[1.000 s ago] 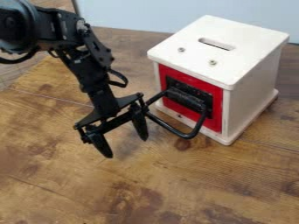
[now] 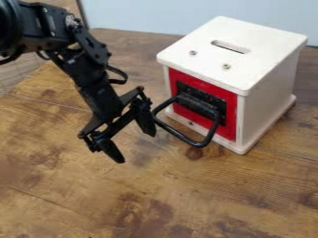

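A white wooden box (image 2: 261,65) with a slot on top and a red front panel (image 2: 184,74) stands on the right. A black fitting on the panel carries a black looped handle (image 2: 187,138) that sticks out toward the front left. My black gripper (image 2: 128,141) hangs left of the handle with its fingers apart and pointing down, the right one beside the handle's outer end. Nothing shows between them; whether they touch the handle cannot be told.
The wooden table (image 2: 149,200) is clear in front and to the left. A pale wall (image 2: 149,14) runs behind the box.
My gripper has shifted slightly over the last second, a little left and up. The box and handle look the same.
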